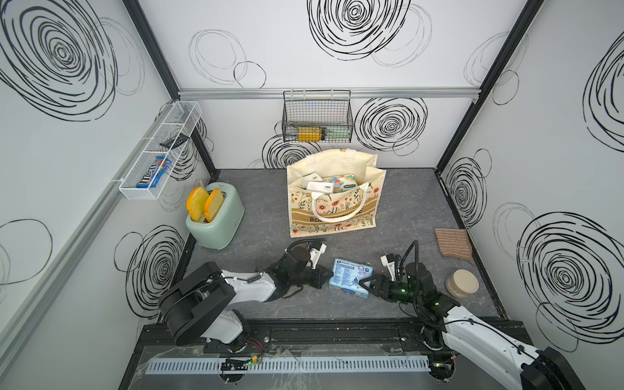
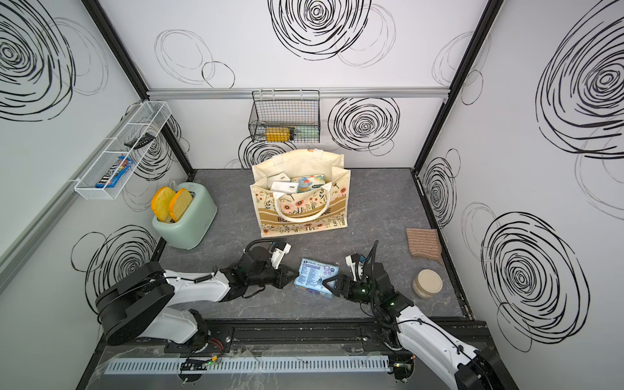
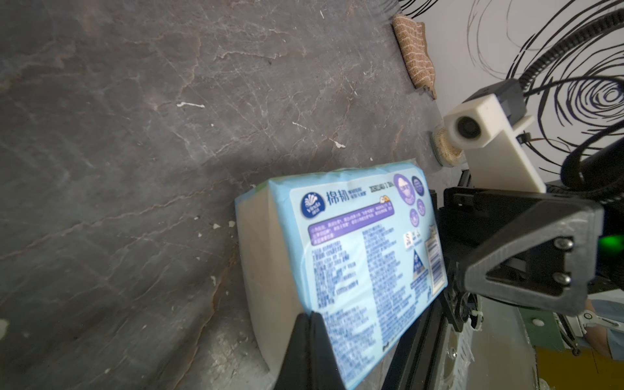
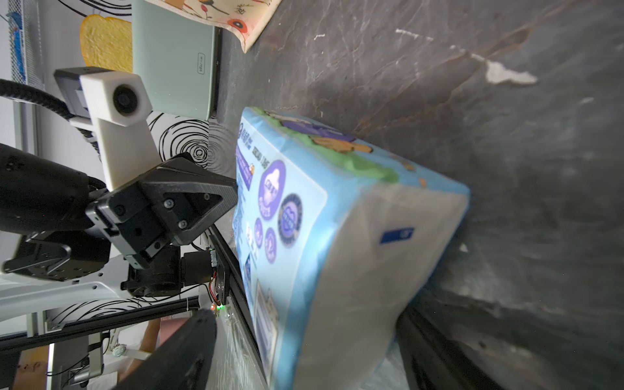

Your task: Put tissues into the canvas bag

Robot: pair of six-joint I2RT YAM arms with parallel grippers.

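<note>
A blue tissue pack [image 1: 351, 275] [image 2: 316, 275] [image 3: 360, 260] [image 4: 286, 214] lies on the counter between my grippers, in front of the canvas bag [image 1: 334, 211] [image 2: 299, 211], which stands upright with several items inside. My left gripper [image 1: 323, 278] is shut, its tips at the pack's left end, nothing seen between its fingers. My right gripper [image 1: 368, 282] is open around the pack's right end, one blurred finger on each side in the right wrist view.
A green toaster [image 1: 224, 221] with yellow slices stands left. A brown mat [image 1: 453, 242] and a round tin [image 1: 462, 282] lie at the right. Wire baskets [image 1: 317, 115] hang on the walls. Grey counter is bare beside the bag.
</note>
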